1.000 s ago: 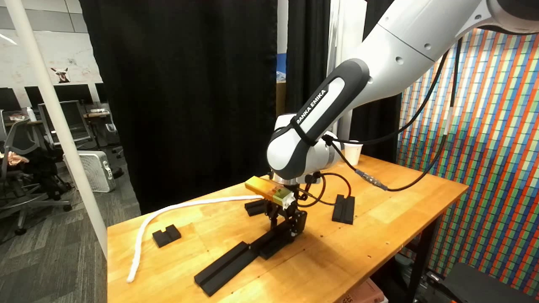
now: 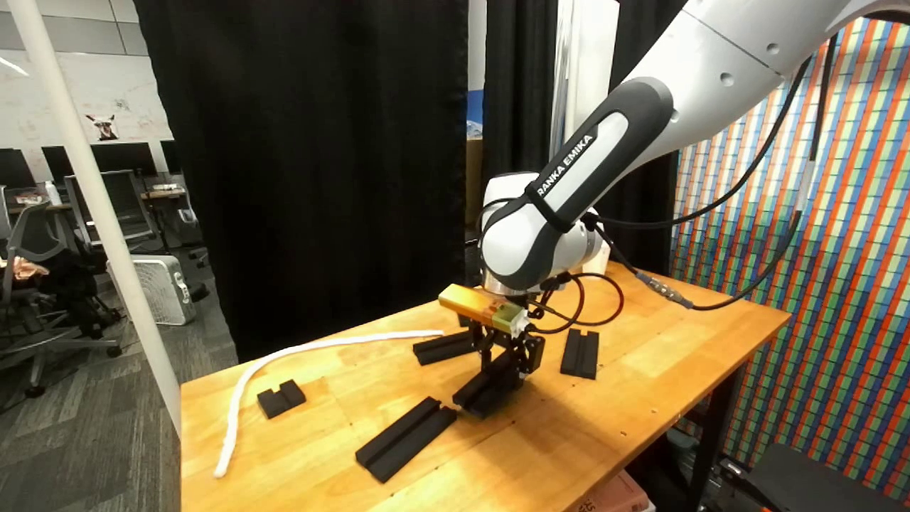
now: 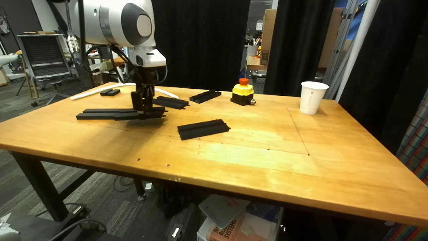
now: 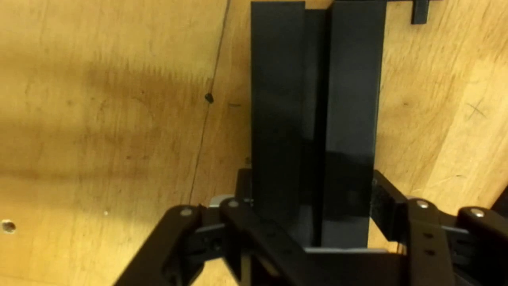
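My gripper (image 2: 510,358) is shut on a black grooved piece (image 2: 484,389), gripping it across its width. In the wrist view the fingers (image 4: 383,205) flank the held piece (image 4: 355,109), whose groove runs lengthwise. It seems slightly raised over the table. A second long grooved piece (image 2: 406,439) lies flat on the wood, close to the near end of the held one; exterior view 1 shows them out of line. From the other side, the held piece (image 3: 138,116) overlaps the loose piece (image 3: 94,115) in sight, so contact is unclear there.
More grooved pieces lie around: one at the right (image 3: 203,129), two behind the gripper (image 3: 171,102), and a short notched block (image 2: 281,397). A white cable (image 2: 256,367) curves along the back left. An emergency stop (image 3: 242,94) and a paper cup (image 3: 313,97) stand at the back.
My gripper has moved right in exterior view 1, still holding its piece. The loose long piece has shifted up and to the right; the two, end to end before, now sit offset.
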